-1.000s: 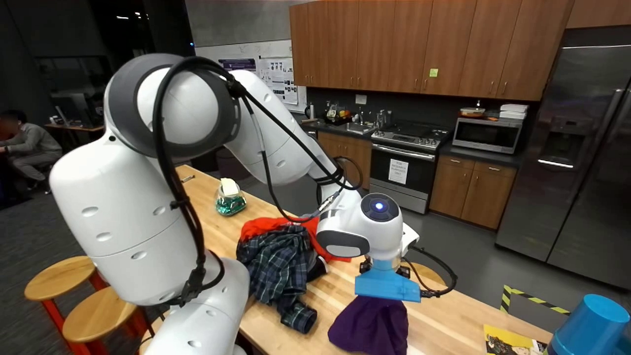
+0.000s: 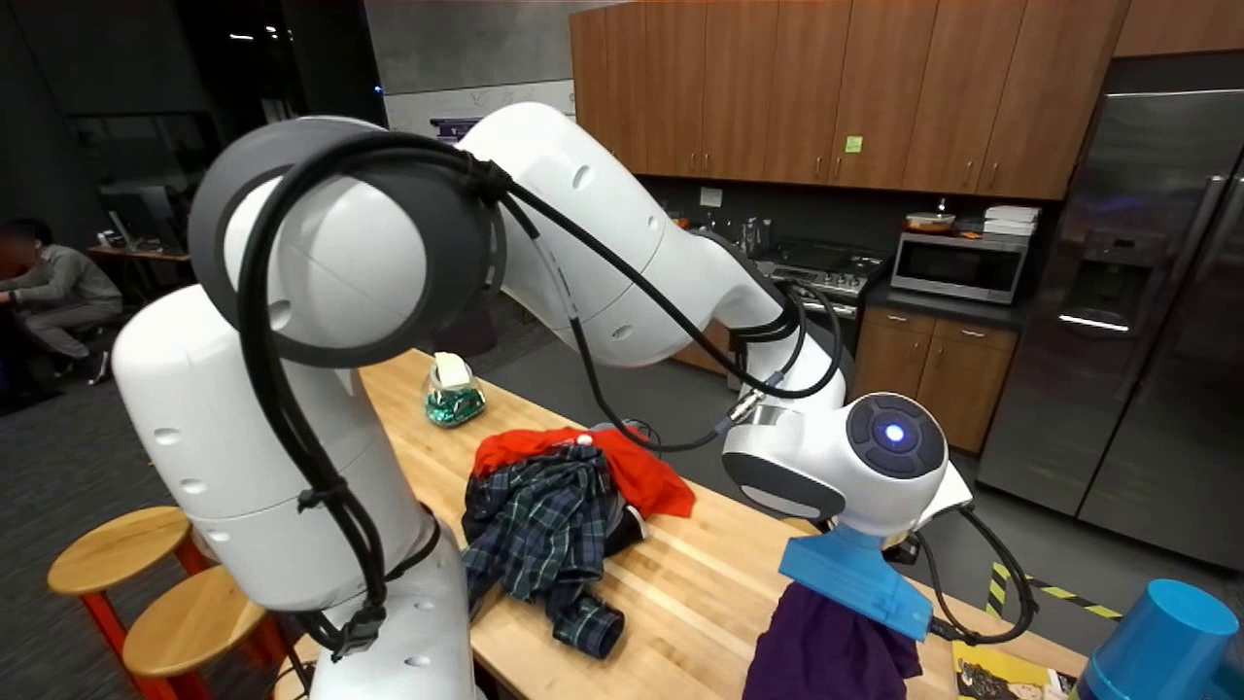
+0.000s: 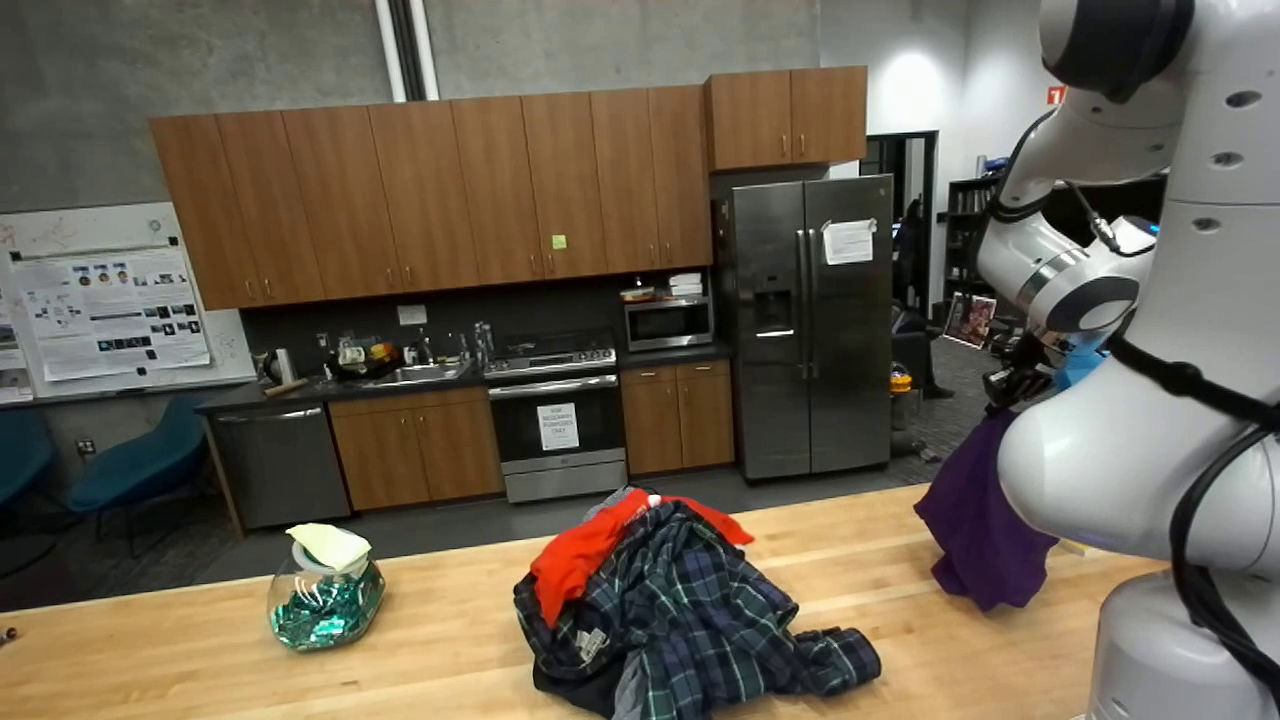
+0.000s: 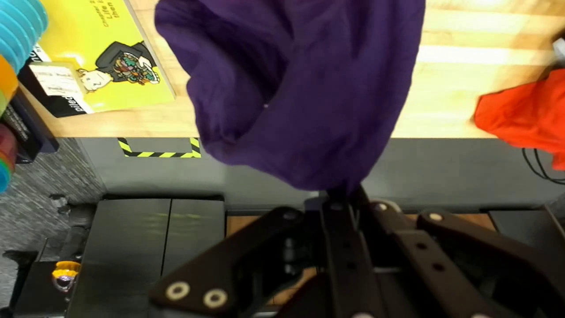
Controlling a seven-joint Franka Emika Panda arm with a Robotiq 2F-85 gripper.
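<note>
A purple cloth [image 4: 318, 95] hangs from my gripper, whose fingers are shut on its edge in the wrist view. In exterior view 2 the purple cloth [image 3: 990, 516] droops over the right part of the table, its lower end close to the wood; whether it touches cannot be told. Exterior view 1 shows the purple cloth [image 2: 830, 647] below the blue piece on the wrist, which hides the fingertips there. A heap of clothes lies mid-table: a dark plaid shirt [image 3: 708, 600] with a red garment [image 3: 588, 552] partly under it.
A glass bowl [image 3: 326, 604] with green shiny contents stands at the table's far left. Beyond the cloth lie a yellow book [image 4: 116, 63] and blue cups [image 2: 1166, 642] at the table's end. Bare wood [image 2: 688, 583] separates the heap from the cloth.
The arm has swung to the right in exterior view 1, away from the clothes heap and toward the yellow book, carrying the purple cloth. The heap and bowl have stayed put.
</note>
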